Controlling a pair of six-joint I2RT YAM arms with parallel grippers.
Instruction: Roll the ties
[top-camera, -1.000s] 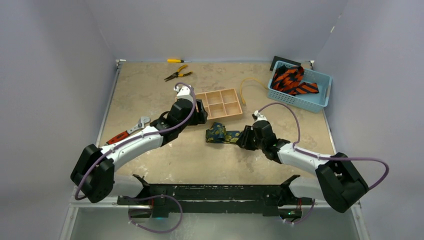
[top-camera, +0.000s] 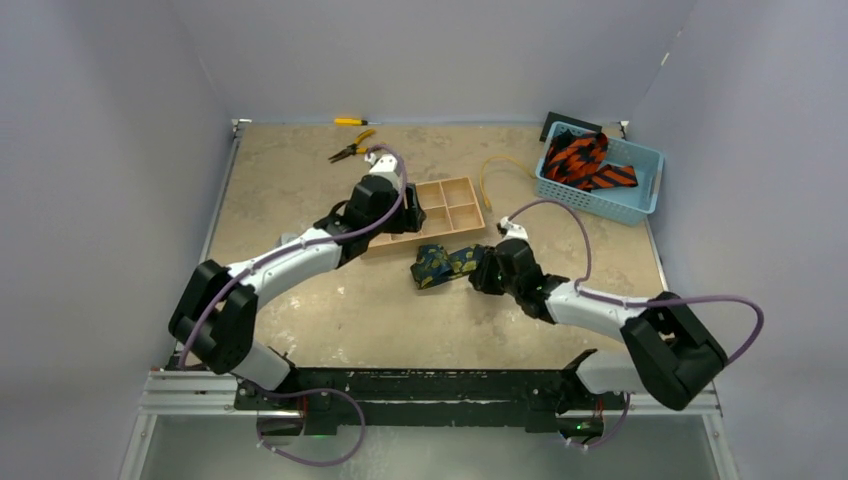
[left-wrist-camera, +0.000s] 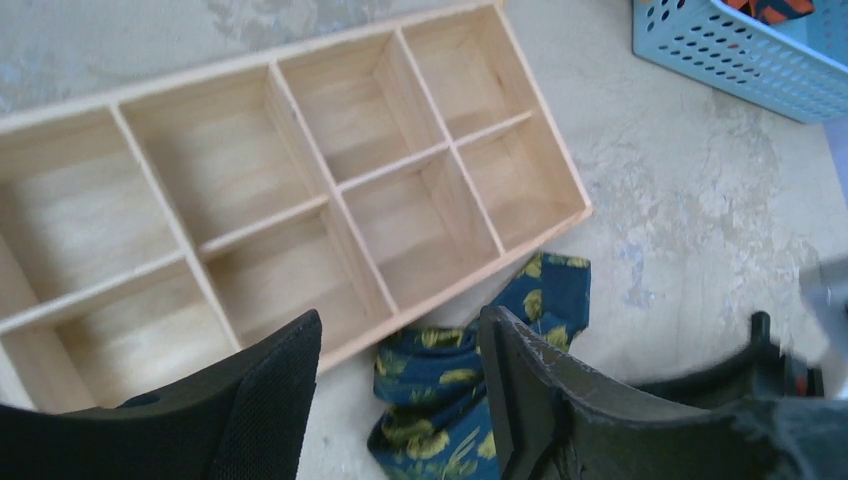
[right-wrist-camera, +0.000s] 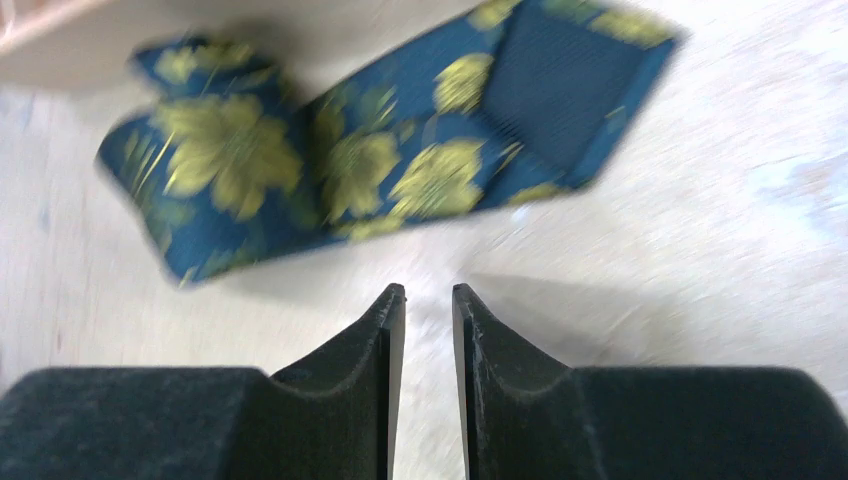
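A dark blue tie with yellow flowers (top-camera: 432, 265) (left-wrist-camera: 430, 370) (right-wrist-camera: 230, 160) lies bunched on the table, just in front of the wooden compartment box (left-wrist-camera: 290, 60). My left gripper hangs open above the box and tie, nothing between its fingers. My right gripper is low beside the tie on its near side, fingertips a little apart over bare table. A blue basket (top-camera: 625, 212) at the back right holds orange and dark striped ties (top-camera: 578, 155).
Pliers (top-camera: 345, 150), a yellow-handled tool (top-camera: 350, 121) and a yellow cord (top-camera: 498, 160) lie at the back. A wrench is mostly hidden by the left arm. The front of the table is clear.
My left arm has moved forward and right over the box. The tie's right part now angles upward. My right arm has shifted slightly.
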